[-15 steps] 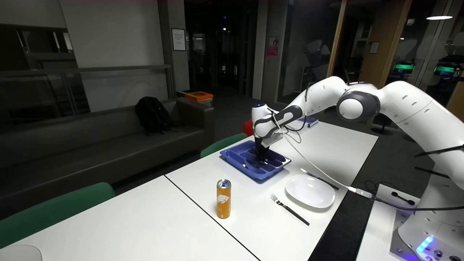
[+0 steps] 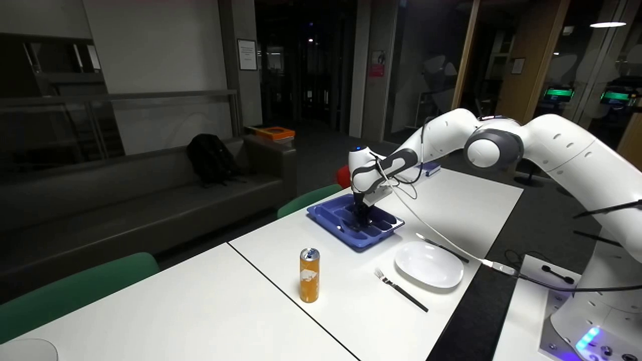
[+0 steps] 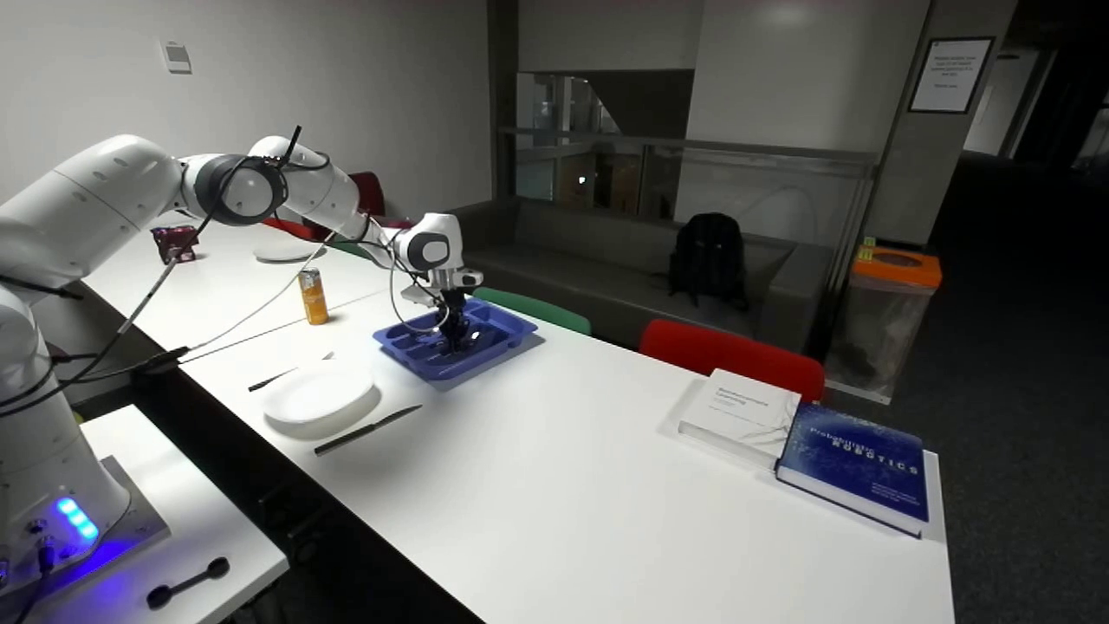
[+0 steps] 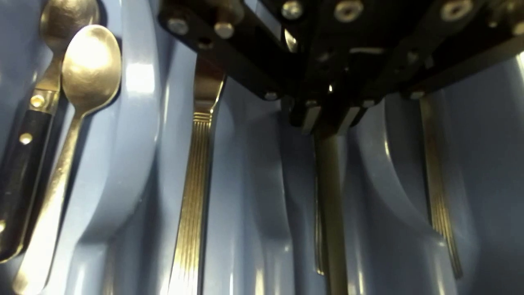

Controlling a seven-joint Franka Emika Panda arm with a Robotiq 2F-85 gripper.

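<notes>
In the wrist view my gripper is shut on a flat metal utensil (image 4: 333, 206), whose strip runs down from between the fingertips. Its upper end is hidden under the gripper, so I cannot tell what kind it is. All this is inside the blue cutlery tray (image 2: 338, 233), low among its compartments. To the left in the wrist view lie a spoon (image 4: 93, 69), a black-handled utensil (image 4: 24, 172) and a ribbed-handle knife (image 4: 199, 162). Another ribbed handle (image 4: 437, 187) lies to the right.
Near the tray are a white plate (image 2: 430, 264), a fork (image 2: 402, 291) and a knife (image 3: 369, 428) on either side of it. An orange can (image 2: 309, 275) stands upright. Books (image 3: 854, 463) lie at the far table end. Much of the white table (image 3: 624, 478) is bare.
The blue tray has shifted very slightly to the right in exterior view 1. The arm has moved only a little, and the gripper is still inside the tray.
</notes>
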